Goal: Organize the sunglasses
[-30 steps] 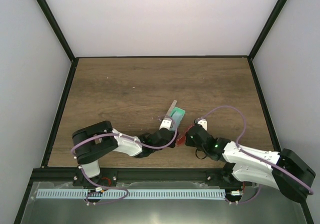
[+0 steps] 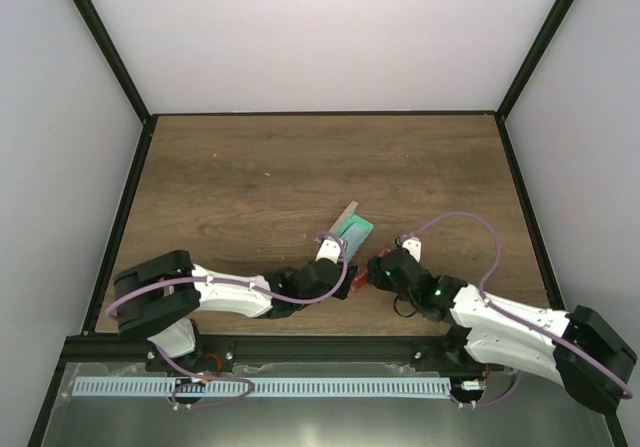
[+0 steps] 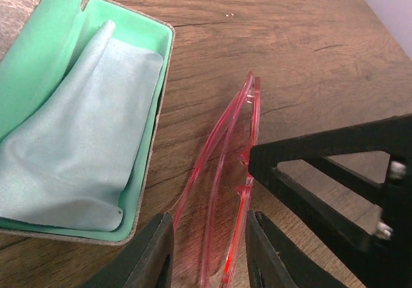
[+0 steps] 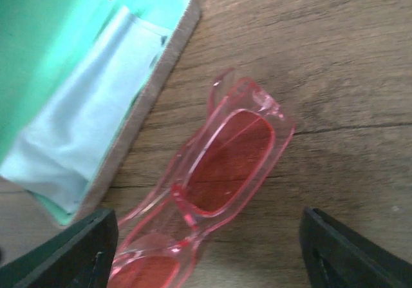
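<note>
Pink sunglasses (image 4: 228, 162) lie on the wooden table, folded, beside an open case (image 3: 129, 17) with mint lining and a pale blue cloth (image 3: 77, 133) inside; the case (image 2: 355, 229) is also in the top view. My left gripper is low beside the sunglasses, its fingertips apart around the near part of them. My right gripper stands open over the sunglasses from the right, its dark finger also showing across the left wrist view.
The bare wooden table (image 2: 250, 167) is clear at the back and sides. The two arms sit close together at the front middle.
The left arm has shifted slightly, its base links swinging left. The right arm has moved slightly rightward and down in the top view.
</note>
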